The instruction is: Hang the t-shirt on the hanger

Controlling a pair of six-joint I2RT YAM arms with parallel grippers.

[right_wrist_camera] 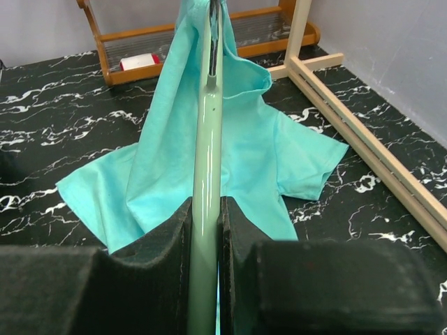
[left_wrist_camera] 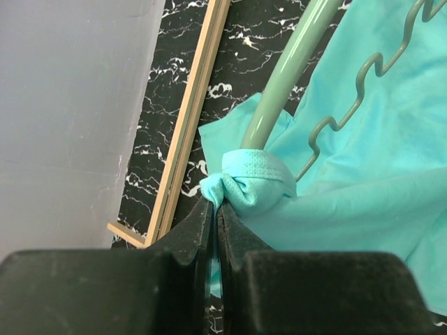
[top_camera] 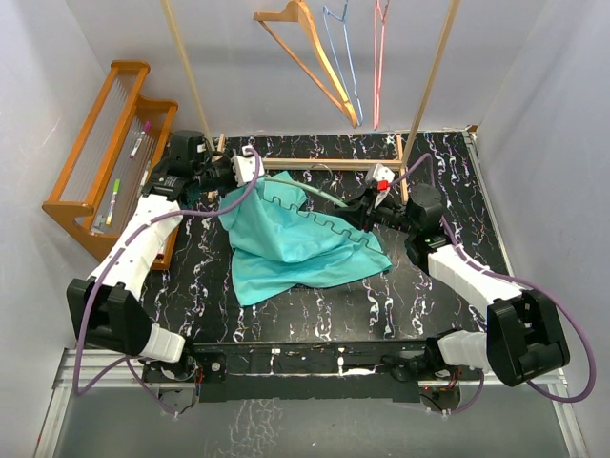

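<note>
The turquoise t-shirt (top_camera: 295, 248) lies bunched on the black marbled table, one end lifted to my left gripper (top_camera: 238, 174), which is shut on its cloth (left_wrist_camera: 251, 181). A pale green hanger (right_wrist_camera: 207, 153) runs between the grippers, its wavy bar over the shirt in the top view. In the left wrist view, its left end (left_wrist_camera: 272, 98) disappears into the bunched cloth. My right gripper (top_camera: 353, 212) is shut on the other end of the hanger, which runs straight away from it in the right wrist view.
A wooden frame (top_camera: 310, 165) borders the table's back. Wooden (top_camera: 305, 38), blue and pink hangers hang above it. A wooden rack (top_camera: 91, 162) stands at the left. Bare tabletop (top_camera: 438, 167) shows at the right and front.
</note>
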